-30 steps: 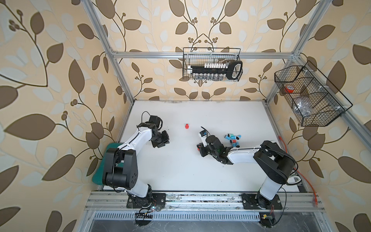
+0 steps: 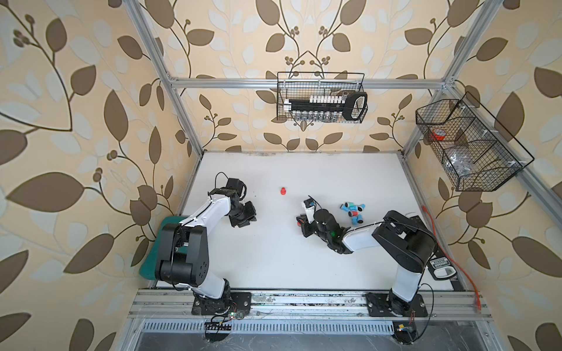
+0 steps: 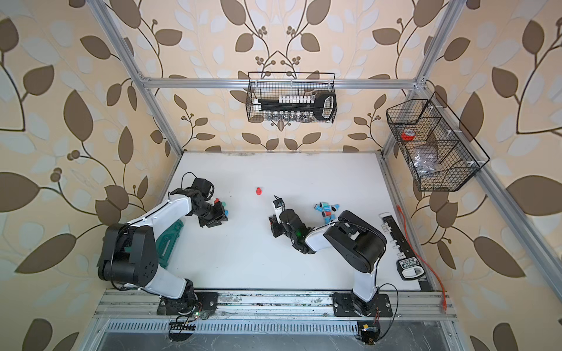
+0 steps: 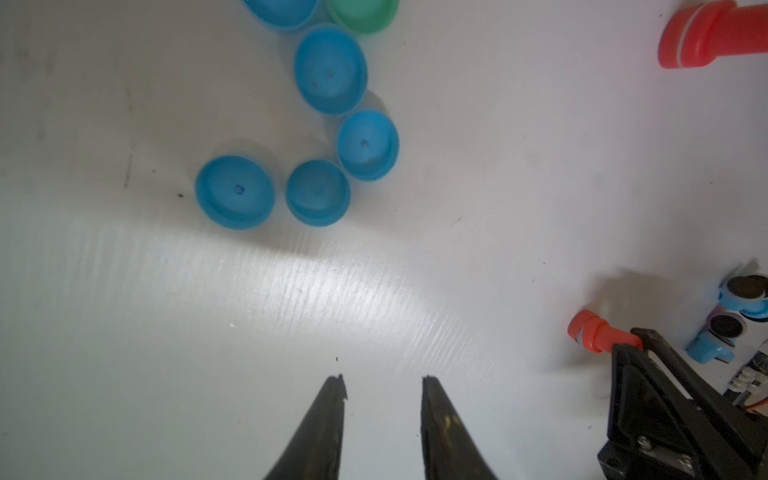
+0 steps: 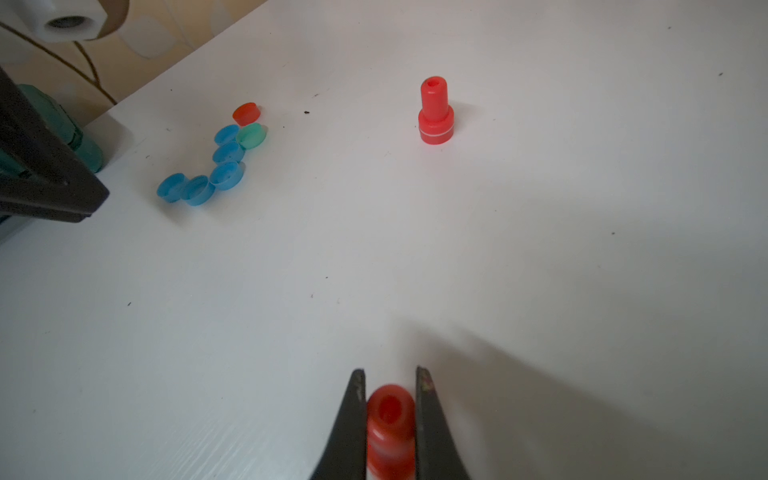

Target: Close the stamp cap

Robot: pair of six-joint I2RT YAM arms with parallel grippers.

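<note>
In the right wrist view, my right gripper is shut on a red stamp (image 5: 391, 424). The left wrist view shows that held stamp (image 4: 598, 333) with its wide, pale-ringed end pointing away from the fingers. My left gripper is open over bare table, nothing between its fingers. Beyond its tips lie several caps: blue caps, a green cap and, seen in the right wrist view, a red cap (image 5: 246, 113). A second red stamp (image 5: 436, 112) stands upright on its ringed wide end, touched by neither gripper.
Several blue stamps (image 3: 326, 211) lie in a cluster beyond the right forearm. A teal container (image 3: 168, 242) sits at the left edge, partly behind the left arm. At right is a black-and-white tool (image 3: 404, 248). Bare table separates the grippers.
My right arm has shifted a little to the left with the red stamp in its gripper. The left gripper has moved slightly toward the near side. The standing red stamp has not moved.
</note>
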